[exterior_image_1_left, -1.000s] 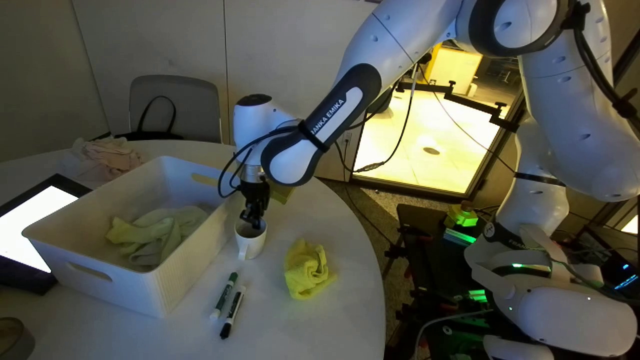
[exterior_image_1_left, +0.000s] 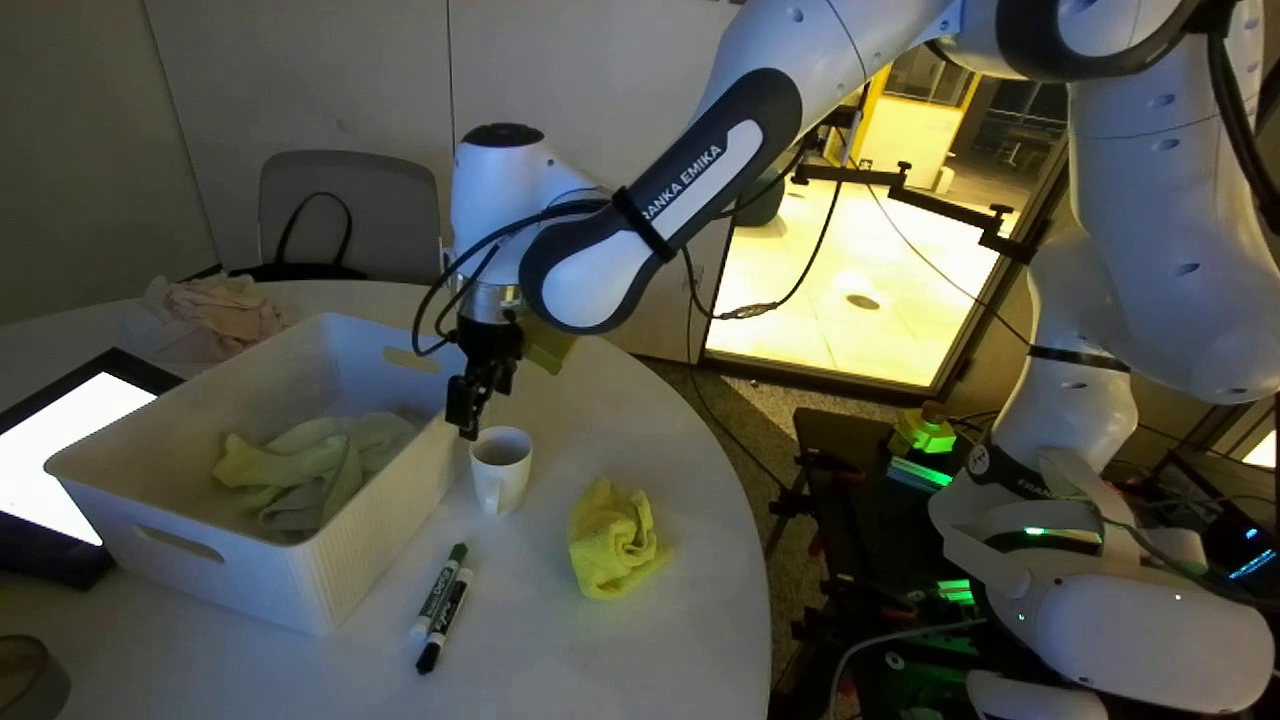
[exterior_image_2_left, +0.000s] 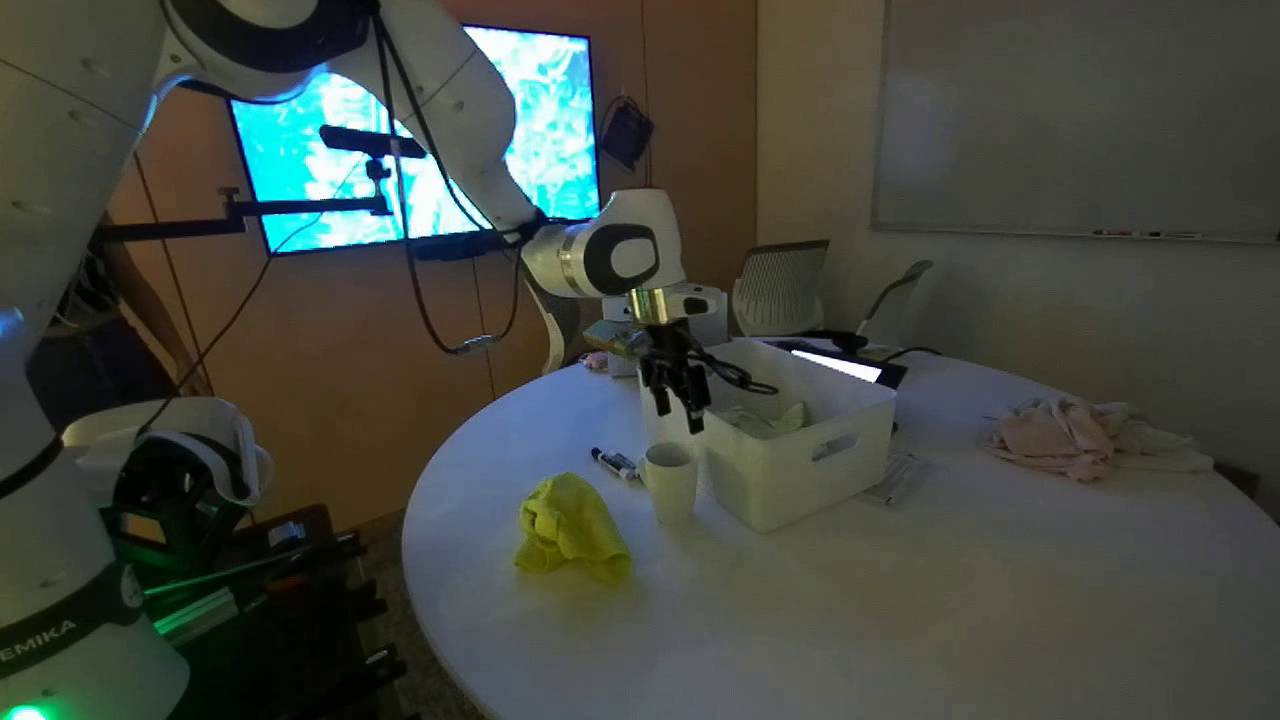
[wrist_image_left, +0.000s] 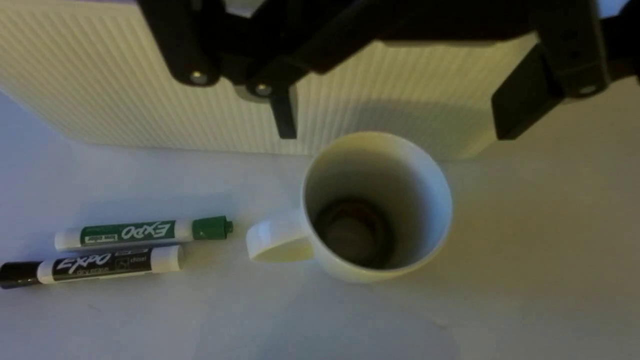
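Observation:
A white mug (exterior_image_1_left: 501, 475) stands upright on the round table, close to the long wall of the white bin. Above it hangs my gripper (exterior_image_1_left: 480, 410), clear of the mug's rim and near the bin's edge. In the wrist view the fingers (wrist_image_left: 525, 99) are wide apart with nothing between them. The mug (wrist_image_left: 384, 264) lies below, empty apart from a dark stain inside, its handle towards the markers. Beside one another lie a green marker (wrist_image_left: 144, 231) and a black marker (wrist_image_left: 96, 264). A yellow cloth (exterior_image_1_left: 609, 542) sits crumpled near the table's edge.
The white bin (exterior_image_2_left: 798, 474) holds light cloths (exterior_image_1_left: 314, 468). Behind it are a lit tablet (exterior_image_1_left: 54, 462) and a pinkish cloth (exterior_image_2_left: 1056, 438). Bare table (exterior_image_2_left: 912, 600) stretches out in front of the bin.
My gripper has risen off the mug and shifted towards the bin. The mug is turned slightly. Both markers have slid a little towards the bin and lie closer together.

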